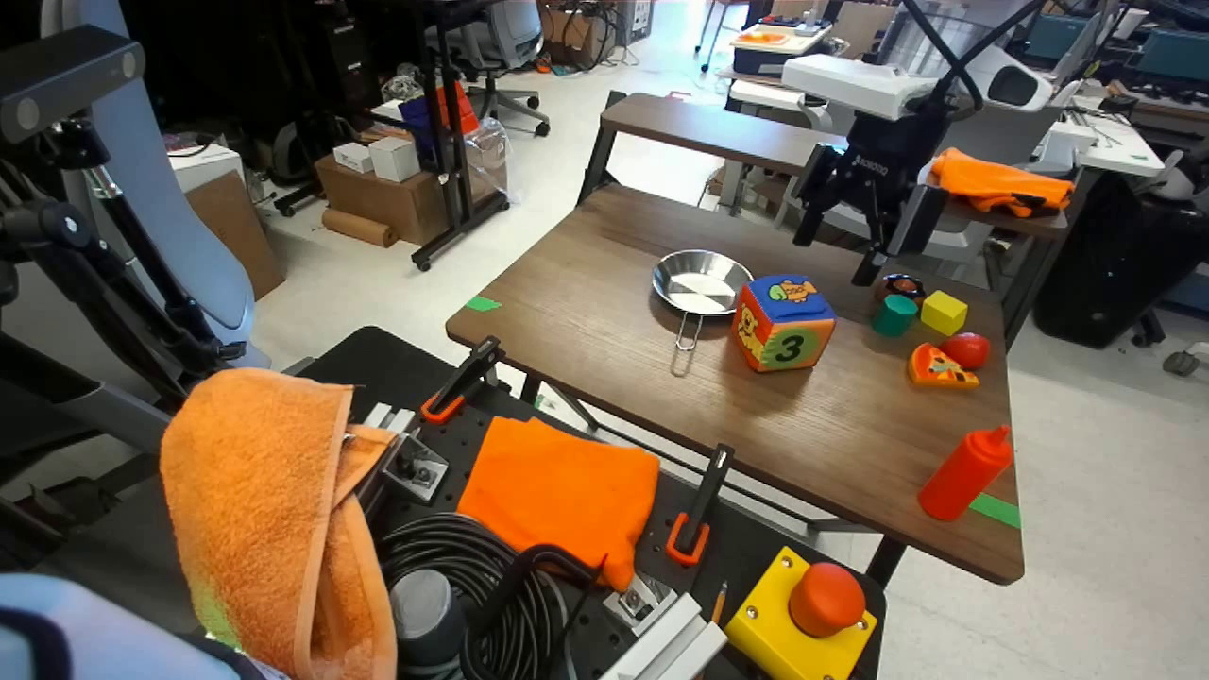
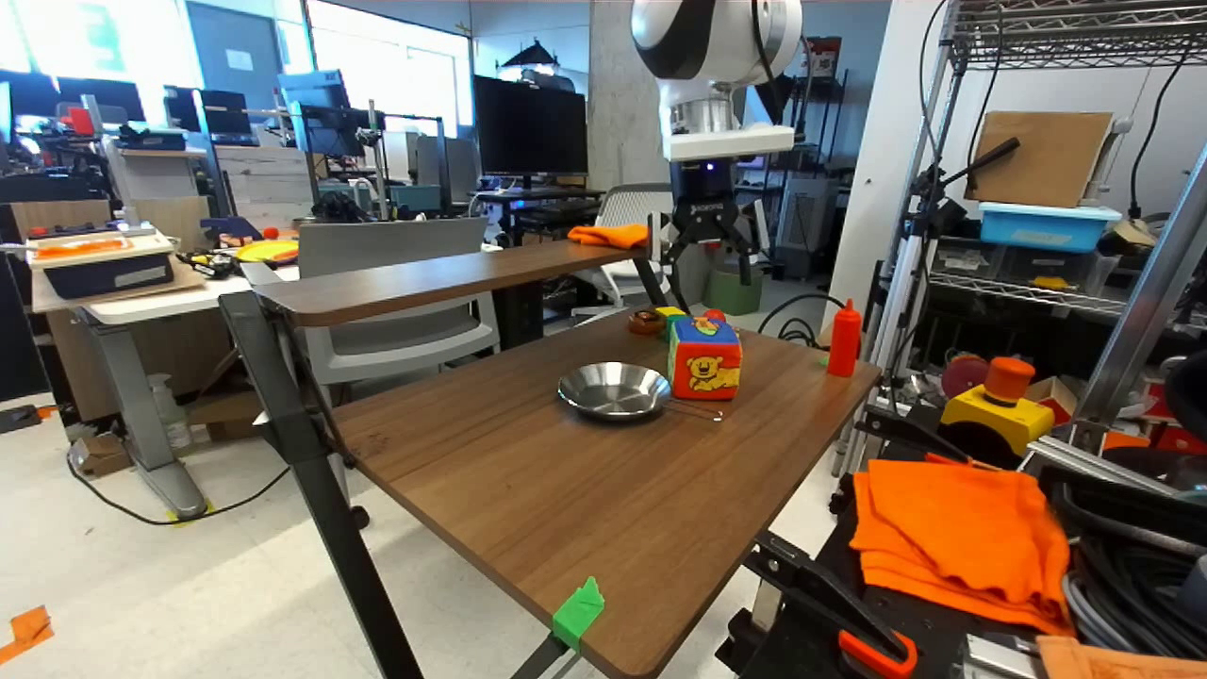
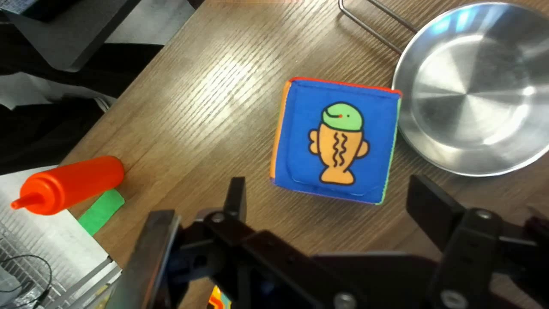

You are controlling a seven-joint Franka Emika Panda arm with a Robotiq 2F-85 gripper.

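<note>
Wide open, my gripper hangs above the table with nothing between its fingers. In the wrist view a soft cube (image 3: 337, 139) with a fish on its blue top lies below and just beyond the fingertips. Exterior view 1 shows the cube (image 1: 784, 323) on the table, a number 3 on one side, with the gripper (image 1: 839, 255) higher up and farther back. A shiny steel pan (image 1: 700, 282) sits beside the cube, its wire handle toward the near edge. The red squeeze bottle (image 1: 965, 472) stands near the right front corner.
Behind the cube are a teal cup (image 1: 895, 315), a yellow block (image 1: 943, 312), a red round toy (image 1: 966, 349) and a toy pizza slice (image 1: 942, 367). A raised shelf (image 2: 453, 277) borders the table's back. The tabletop (image 2: 532, 498) is clear left of the pan.
</note>
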